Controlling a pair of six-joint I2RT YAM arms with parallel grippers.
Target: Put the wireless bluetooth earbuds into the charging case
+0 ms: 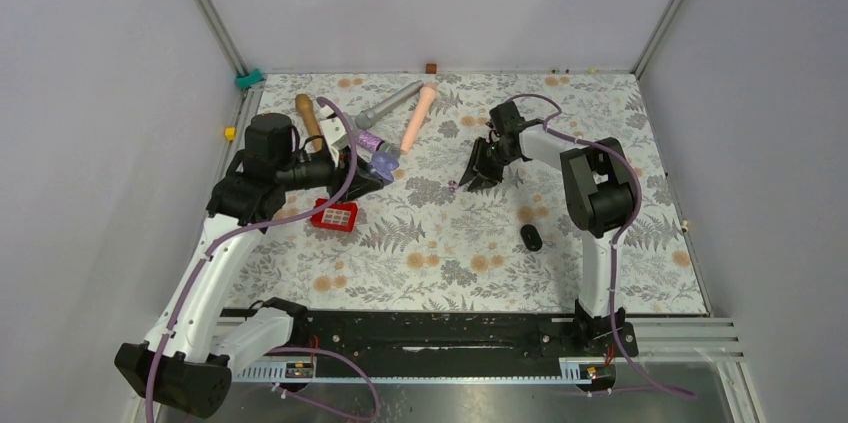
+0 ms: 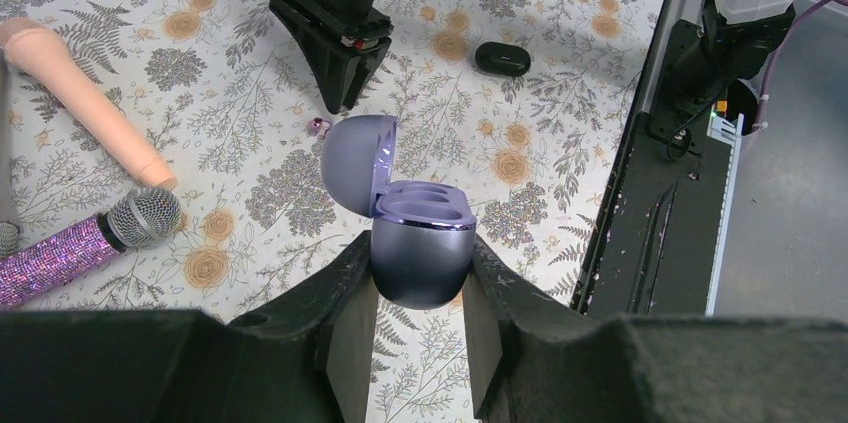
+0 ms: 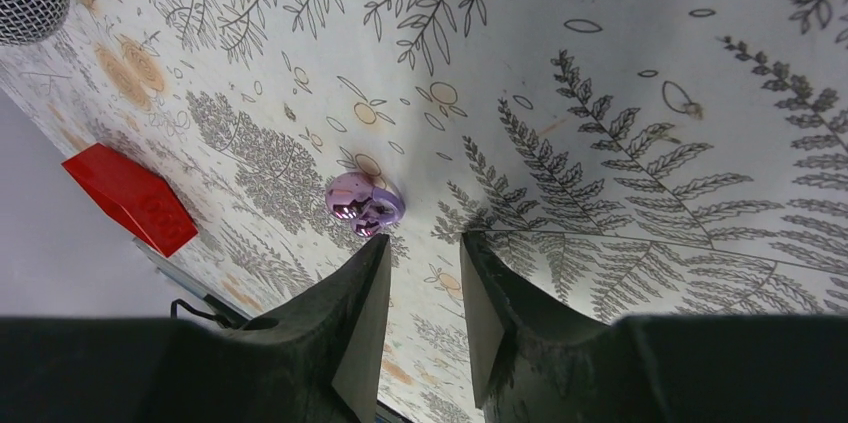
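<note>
My left gripper is shut on the shiny lilac charging case [image 2: 424, 255], held above the table with its lid [image 2: 355, 161] open and its hollows facing up. In the top view the case [image 1: 383, 165] is left of centre. A small purple earbud [image 3: 362, 203] lies on the patterned table. My right gripper is low over the table, its fingers parted and nothing between them. The earbud is outside that gap, just beyond the left finger's tip in the right wrist view. From above, the earbud [image 1: 452, 185] appears just left of the right gripper [image 1: 468, 183].
A glitter microphone [image 2: 80, 248], a peach-coloured rod [image 1: 418, 118] and a grey rod [image 1: 390, 103] lie at the back left. A red box [image 1: 335, 216] sits under the left arm. A black oval object [image 1: 531, 237] lies right of centre. The front middle is clear.
</note>
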